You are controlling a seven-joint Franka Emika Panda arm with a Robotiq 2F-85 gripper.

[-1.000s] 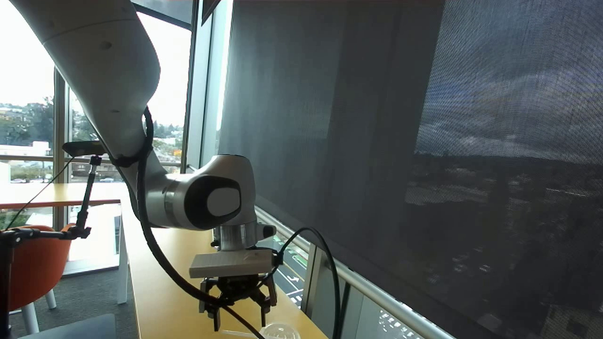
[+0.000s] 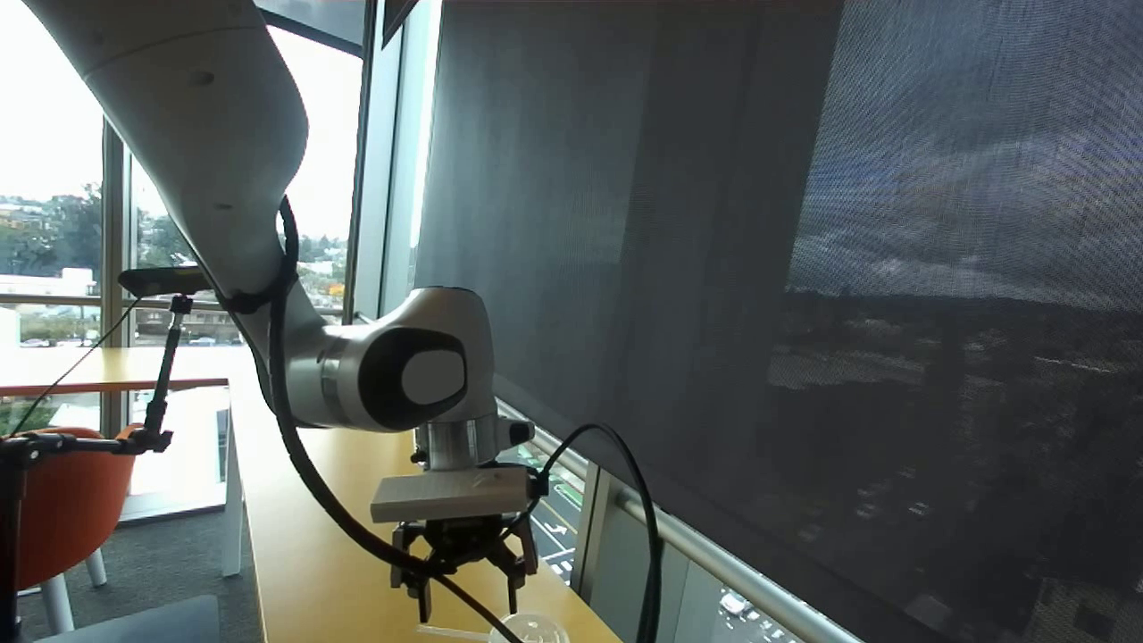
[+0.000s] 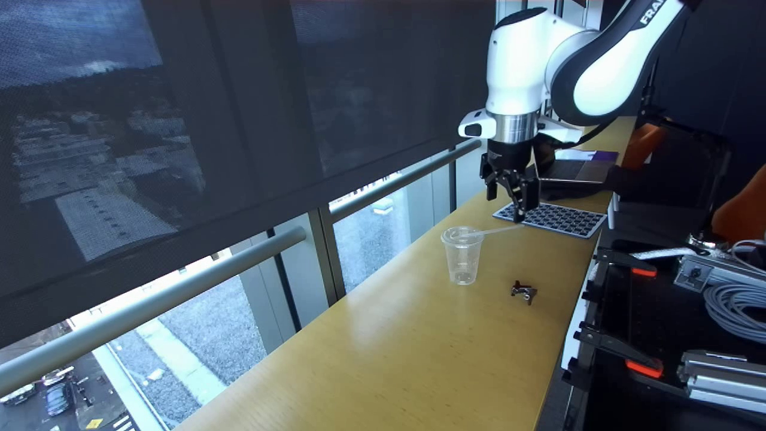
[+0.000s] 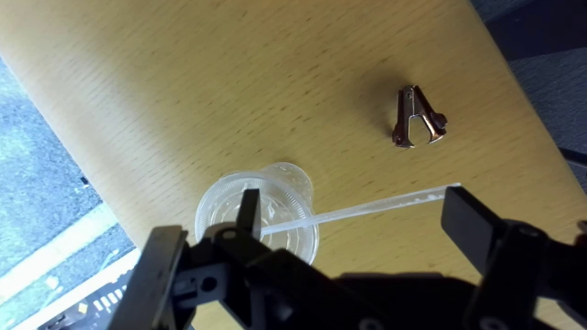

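A clear plastic cup point(image 3: 463, 257) stands upright on the wooden table. From its top a translucent straw point(image 4: 385, 204) juts out sideways, nearly level, over the table. My gripper is open above them, the straw crossing the gap between its fingers in the wrist view without being gripped. The left finger overlaps the cup and the straw's inner end there; the right finger is near the free end. In exterior view 1 the gripper point(image 2: 468, 611) hangs over the cup lid point(image 2: 536, 628), most of the cup being cut off by the frame.
A small staple remover point(image 4: 418, 116) lies apart from the cup. Behind the cup are a patterned grid mat point(image 3: 564, 218) and a laptop point(image 3: 574, 171). A metal rail point(image 3: 165, 287) runs along the window side; the near table is clear.
In exterior view 1 my gripper has shifted a little to the right and slightly up, closer over the cup. The cup shows no clear movement.
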